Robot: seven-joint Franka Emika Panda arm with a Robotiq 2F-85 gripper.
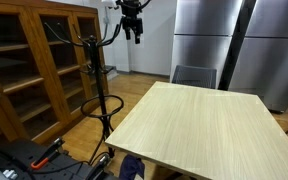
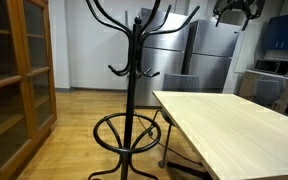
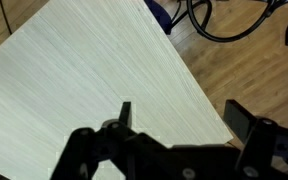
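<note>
My gripper is open with nothing between its fingers, high above the pale table. In exterior view 1 the gripper (image 1: 132,37) hangs near the top edge, to the right of the coat rack's upper hooks. The wrist view looks down past both fingers at the bare tabletop (image 3: 94,75) and one of its edges. Nearby, the black coat rack (image 2: 134,75) stands on the floor beside the table. A dark blue item (image 1: 131,167), perhaps cloth, shows at the table's near left edge; what it is I cannot tell.
The tabletop (image 1: 194,125) is empty. Behind it stand a dark chair (image 1: 194,76) and steel refrigerators (image 1: 204,40). A wooden cabinet with glass doors (image 1: 29,70) lines the left side. Wooden floor (image 2: 79,135) is clear between cabinet and rack.
</note>
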